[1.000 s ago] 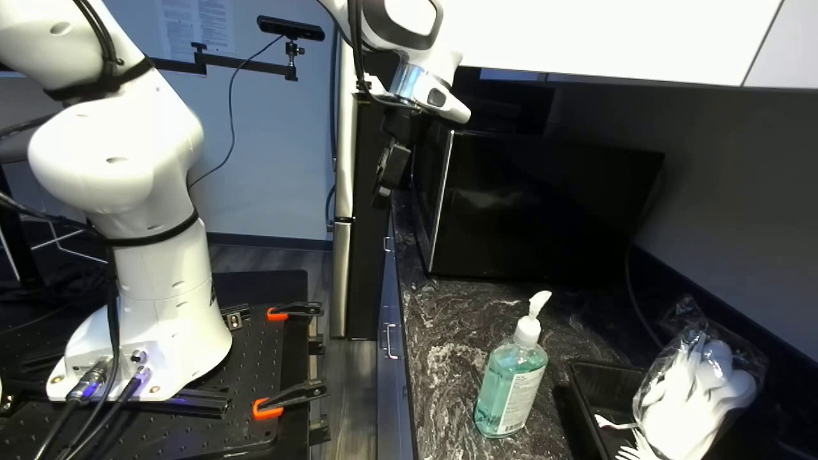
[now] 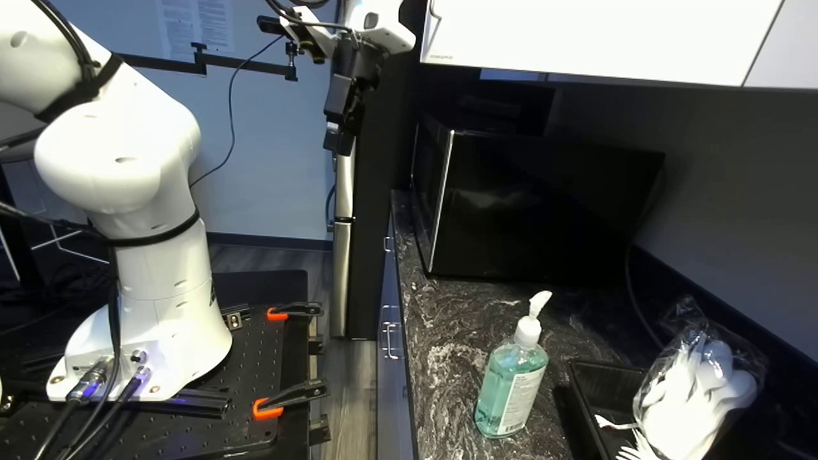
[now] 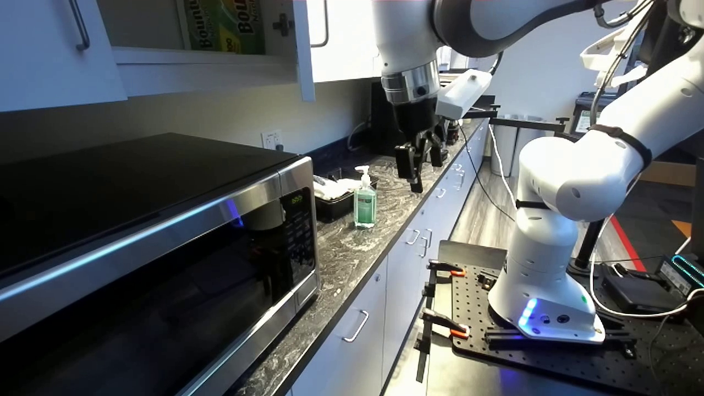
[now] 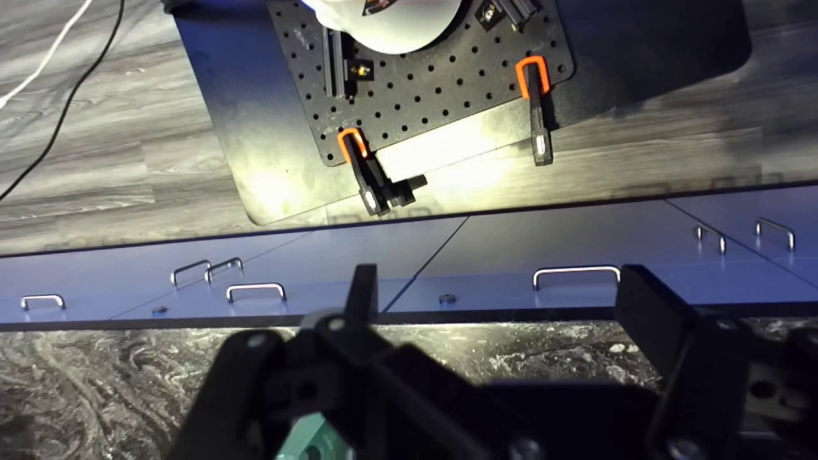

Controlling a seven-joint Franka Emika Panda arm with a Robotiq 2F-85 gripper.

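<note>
My gripper is open, its two black fingers wide apart and nothing between them in the wrist view. In exterior view 2 the gripper points downward in the air near the counter's front edge. Exterior view 1 has it high up, in front of the fridge. A clear bottle of green liquid soap with a white pump stands upright on the counter, apart from the gripper. Part of that green bottle shows at the wrist view's bottom edge, partly covered by the gripper's body.
A black tray with a bag of white plastic cutlery sits behind the bottle. The microwave is shut. Above it, an upper cabinet shows a Bounty package inside. Clamps stick out from the robot's base table; bare counter surrounds the bottle.
In exterior view 1 my arm and gripper have moved up and to the left, and the gripper has turned. The bottle, tray and cutlery bag have stayed in place.
</note>
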